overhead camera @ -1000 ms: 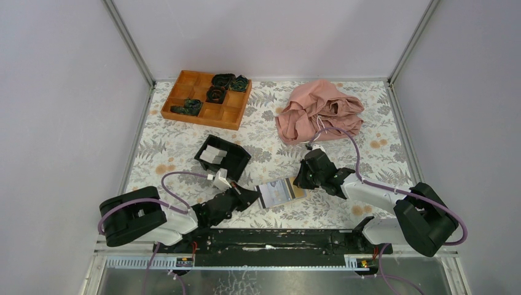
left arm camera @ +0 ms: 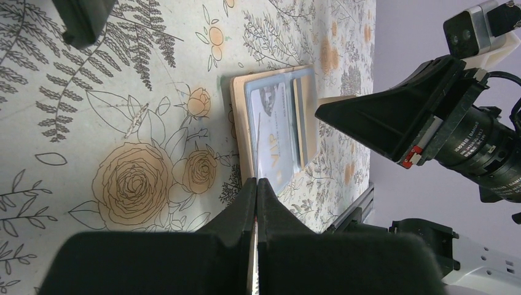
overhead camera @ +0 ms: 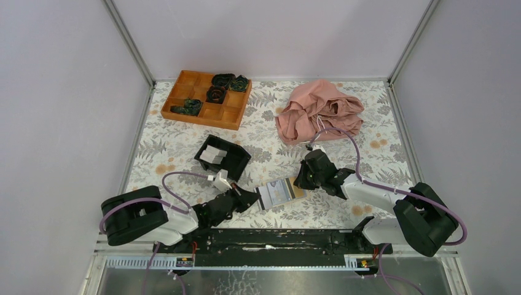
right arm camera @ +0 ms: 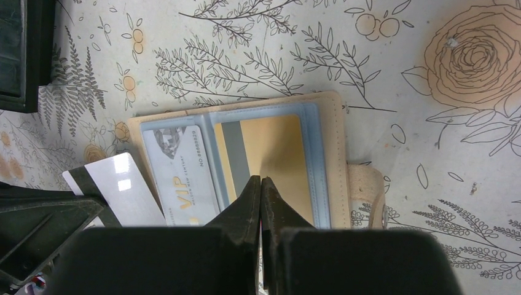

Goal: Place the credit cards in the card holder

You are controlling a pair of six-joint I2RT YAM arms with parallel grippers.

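Observation:
The card holder (overhead camera: 276, 193) lies open on the table between the grippers, with a silver VIP card (right arm camera: 181, 172) in one sleeve and a gold card (right arm camera: 270, 153) in the other. My left gripper is shut at the holder's left end; a white card with a dark stripe (right arm camera: 126, 184) shows by it in the right wrist view, though whether it is held is unclear. My right gripper is shut over the gold card's side, nothing visible between its fingers.
A black box (overhead camera: 236, 161) with white cards sits behind the left gripper. A wooden compartment tray (overhead camera: 212, 110) stands at back left, a pink cloth (overhead camera: 316, 104) at back right.

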